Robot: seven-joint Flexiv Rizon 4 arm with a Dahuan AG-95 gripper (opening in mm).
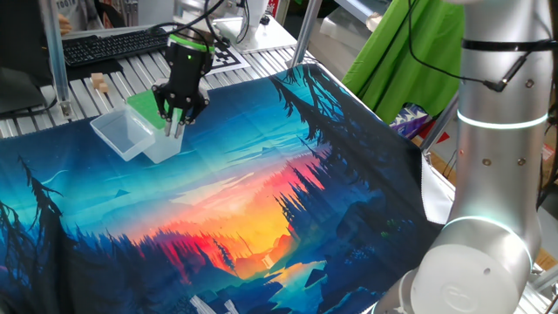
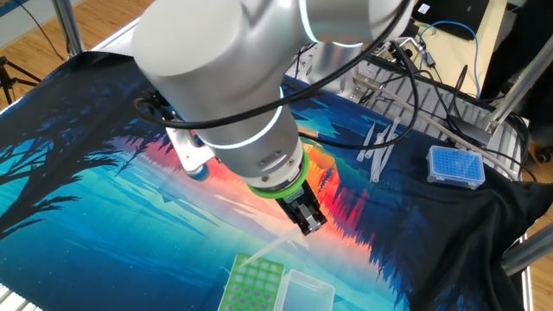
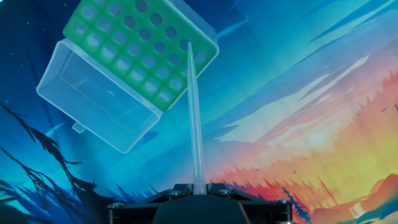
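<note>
My gripper is shut on the wide end of a clear pipette tip (image 3: 194, 118), which points away from me toward the green rack. In the wrist view its thin end overlaps the near corner of the green rack (image 3: 132, 53); whether it touches a hole cannot be told. The rack sits in a clear box, with rows of round holes, and its open clear lid (image 3: 99, 93) lies to its side. From the second exterior view, the tip (image 2: 275, 245) slants from my gripper (image 2: 309, 228) down over the rack (image 2: 252, 283).
Several loose clear tips (image 2: 380, 151) lie on the printed cloth, near a closed box with a blue rack (image 2: 455, 166). A keyboard (image 1: 113, 45) and a small wooden block (image 1: 100, 83) are behind the green rack. The cloth's middle is clear.
</note>
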